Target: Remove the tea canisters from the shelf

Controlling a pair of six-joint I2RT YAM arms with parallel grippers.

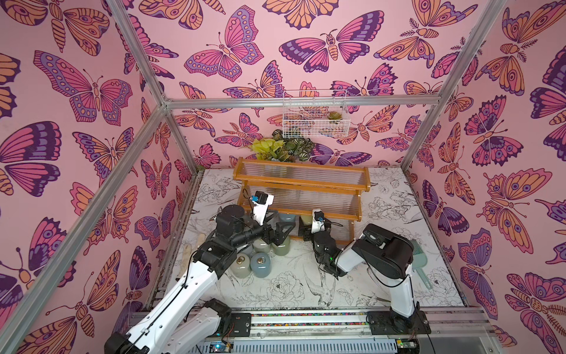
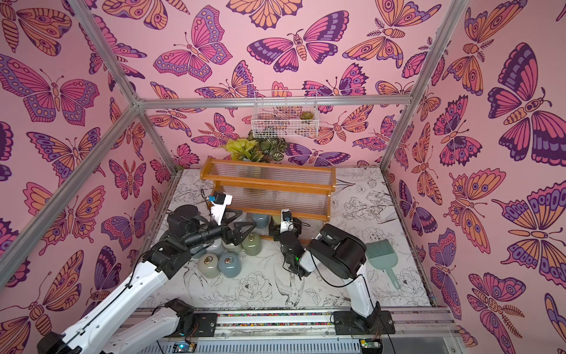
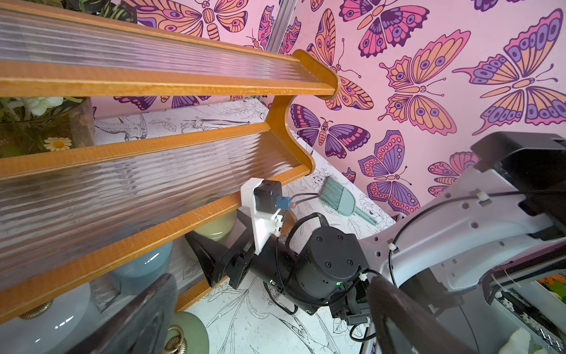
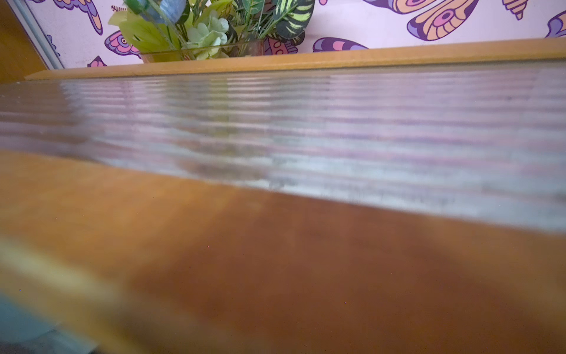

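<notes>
The wooden shelf [image 1: 360, 206] with ribbed clear panels stands at the back. Under its lower panel, a blue canister [image 3: 141, 265] and a pale yellow-green canister [image 3: 219, 226] sit side by side. My right gripper reaches under the front rail, open, with its fingers at the yellow-green canister; contact is hidden. In the right wrist view the rail hides its fingers. My left gripper [image 1: 285, 227] hangs open over the table canisters, its fingers [image 3: 135, 321] wide apart. On the table, a beige canister [image 2: 208, 265], a blue one [image 2: 230, 265] and a green one [image 2: 252, 243] stand among several.
A white-grey canister [image 3: 53, 321] shows at the lower left of the left wrist view. Plants [image 1: 277, 148] stand behind the shelf, and a wire basket [image 1: 316, 121] hangs above. A green brush [image 2: 382, 256] lies at right. The front middle table is clear.
</notes>
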